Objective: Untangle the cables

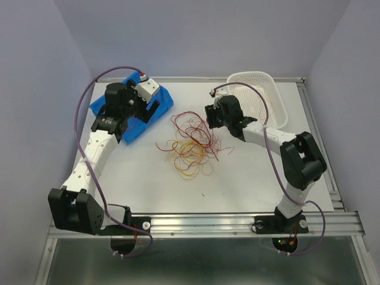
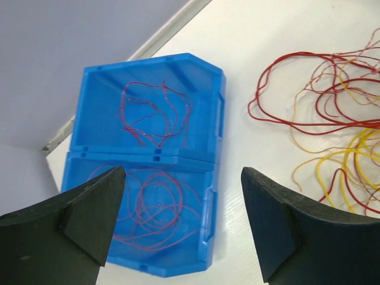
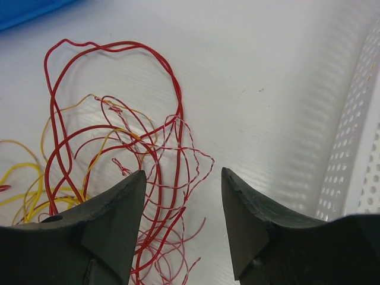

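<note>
A tangle of red and yellow cables (image 1: 193, 148) lies mid-table, the thick red cable (image 3: 172, 74) looping at its back and the yellow cable (image 2: 350, 157) bunched in front. Thin red cables (image 2: 155, 110) rest in the rear compartment of the blue box (image 2: 219, 127), and pinkish cables (image 2: 175, 205) in its front compartment. My left gripper is open above the box, holding nothing. Over the right side of the tangle, my right gripper is open and empty; a twisted red-and-white cable (image 3: 196, 157) shows beyond and between its fingers.
A white perforated basket (image 1: 279, 107) stands at the back right, close beside the right arm, with a thin strand inside. Bare white table (image 1: 160, 184) lies in front of the tangle. Walls rise at the left, back and right.
</note>
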